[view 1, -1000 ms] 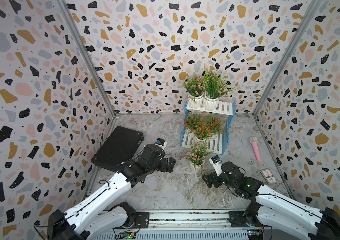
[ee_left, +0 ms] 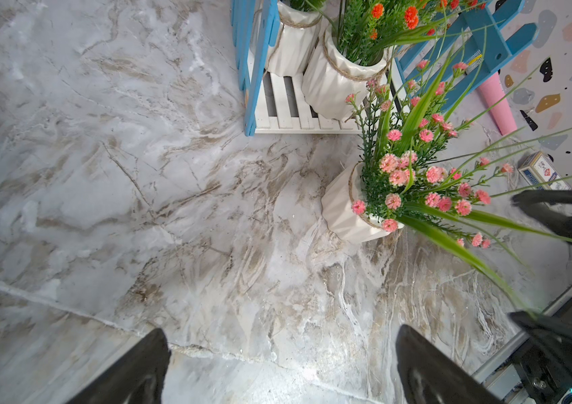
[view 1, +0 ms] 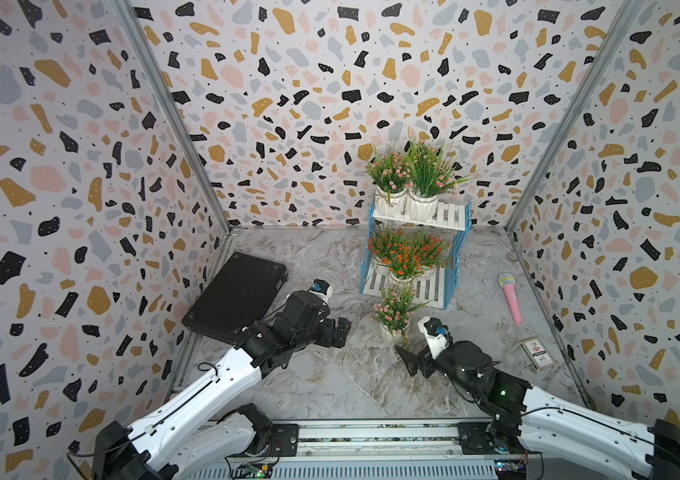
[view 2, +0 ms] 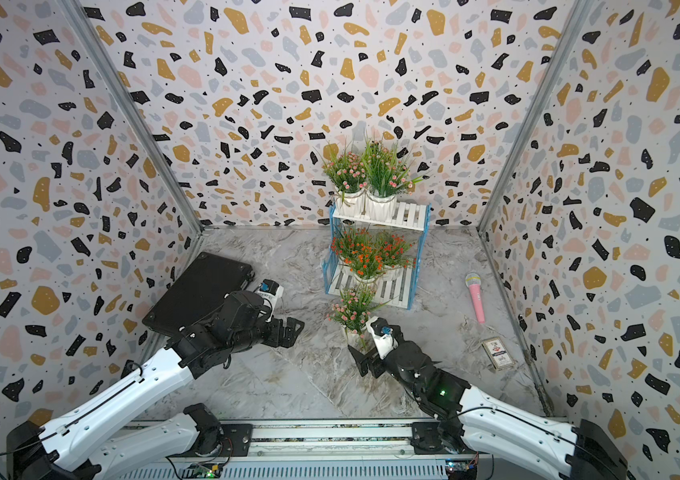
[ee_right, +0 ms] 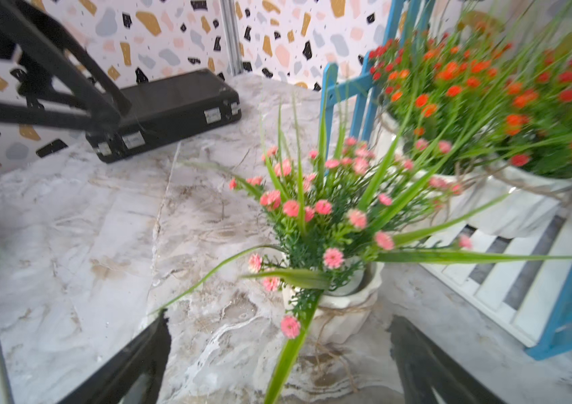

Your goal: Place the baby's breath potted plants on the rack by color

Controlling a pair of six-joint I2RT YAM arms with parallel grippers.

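A pink-flowered plant in a white pot [ee_left: 346,208] stands upright on the marble floor, just in front of the rack [view 2: 416,264]. Close in front of that pot is my right gripper, open, its fingers apart and not touching the pot. My left gripper hangs to the left over bare floor, also open and empty. On the rack's upper shelf, toward its left, are two pink-flowered pots [view 1: 390,204]. Orange and red flowers [view 1: 404,256] in white pots fill part of the lower shelf.
A flat black case [view 1: 235,294] lies at the left. Over on the right are a pink toy microphone [view 1: 512,300] and a small card box [view 1: 537,352]. Free room shows on the upper shelf's right side [view 1: 452,214].
My right gripper has shifted slightly and its arm has turned, staying in front of the floor pot. The left arm is nearly still, and the plants keep their places.
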